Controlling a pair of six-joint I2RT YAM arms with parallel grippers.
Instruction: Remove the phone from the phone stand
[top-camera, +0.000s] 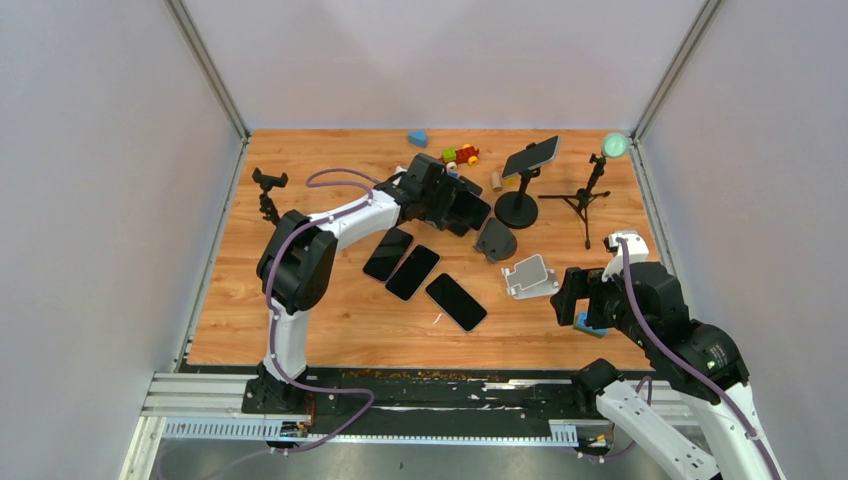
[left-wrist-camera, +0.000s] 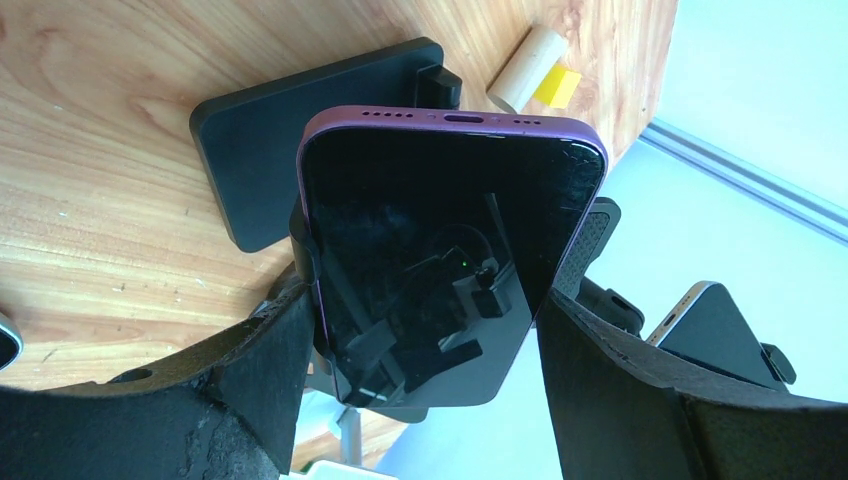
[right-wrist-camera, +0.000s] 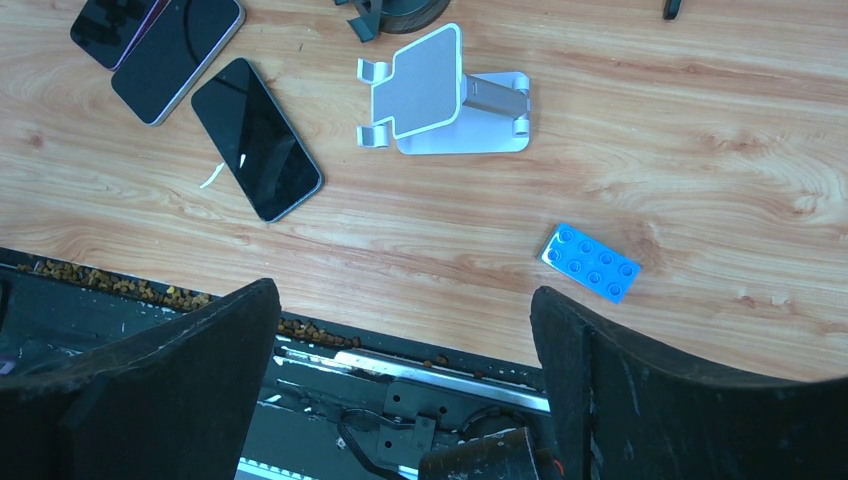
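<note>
A purple-edged phone (left-wrist-camera: 440, 250) faces the left wrist camera, its dark screen filling the space between the fingers of my left gripper. The fingers are open, with one finger close along each long side; contact cannot be told. Behind the phone show a dark plate (left-wrist-camera: 290, 150) and black stand parts (left-wrist-camera: 590, 240); how the phone rests on them is hidden. From above, the phone (top-camera: 468, 210) lies just right of the left gripper (top-camera: 446, 205). My right gripper is open and empty over the table's front edge.
Three phones lie flat in front, one being the black phone (top-camera: 456, 302). A silver stand (top-camera: 530, 278), a dark grey stand (top-camera: 495, 240) and a round-based stand with a phone (top-camera: 530, 157) are to the right, beside a tripod (top-camera: 588, 205). A blue brick (right-wrist-camera: 590, 263) sits near the right gripper.
</note>
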